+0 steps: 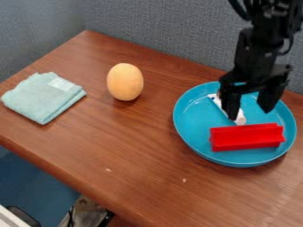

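My black gripper (249, 103) hangs open over the blue plate (193, 133), its fingers low around the white toothpaste tube (218, 101), which it partly hides. A red block (245, 136) lies at the front of the plate, below the tube in the view.
A round, pale-orange ball (126, 82) stands left of the plate, and a folded light-blue cloth (42, 97) lies at the far left of the wooden table (130, 168). The front middle of the table is clear. A grey wall stands behind.
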